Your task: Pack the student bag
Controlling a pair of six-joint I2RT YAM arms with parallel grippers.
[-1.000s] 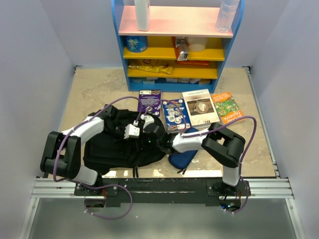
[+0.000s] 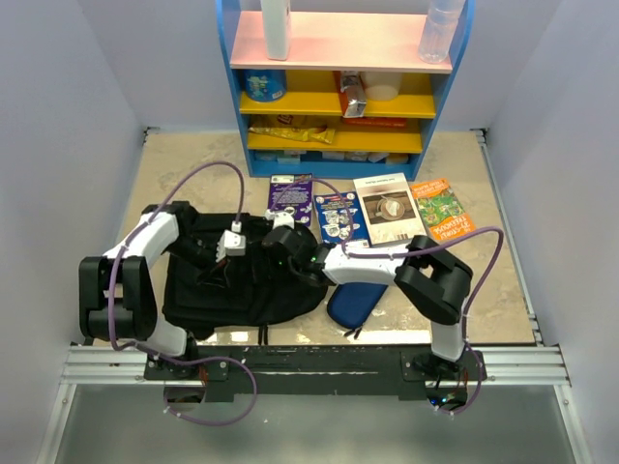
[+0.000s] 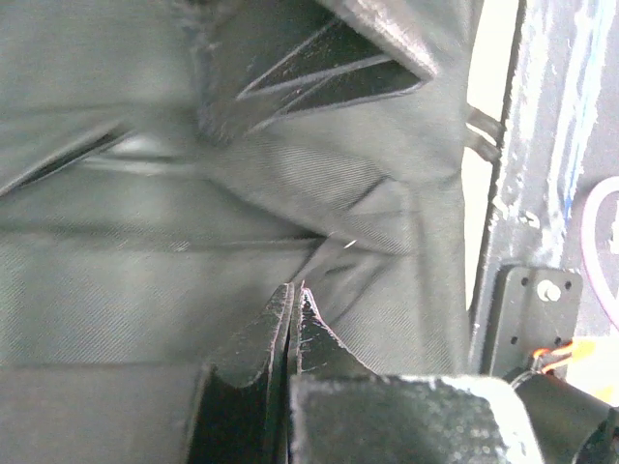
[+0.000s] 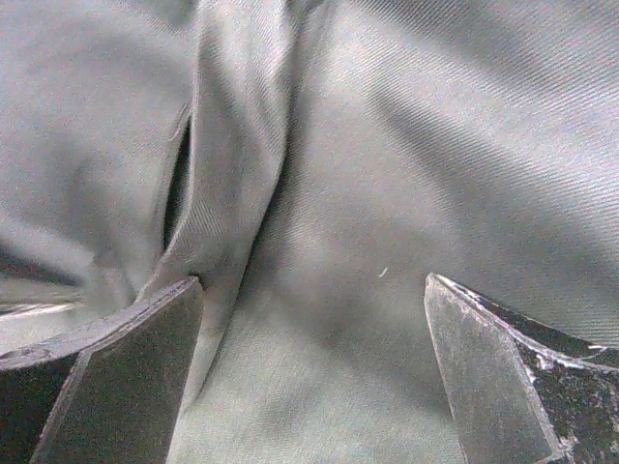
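Observation:
The black backpack lies flat on the table beneath both arms, its folds filling the left wrist view and the right wrist view. My left gripper is over the bag's left half, its fingertips together with nothing seen between them. My right gripper is low on the bag's right half; its fingers stand wide apart over the fabric and a folded strip of cloth, holding nothing.
Books and booklets lie behind and right of the bag, with a blue pouch to its right. A shelf unit with supplies stands at the back.
My left gripper has moved back leftward, away from the right one, over the bag. The right gripper has shifted slightly leftward.

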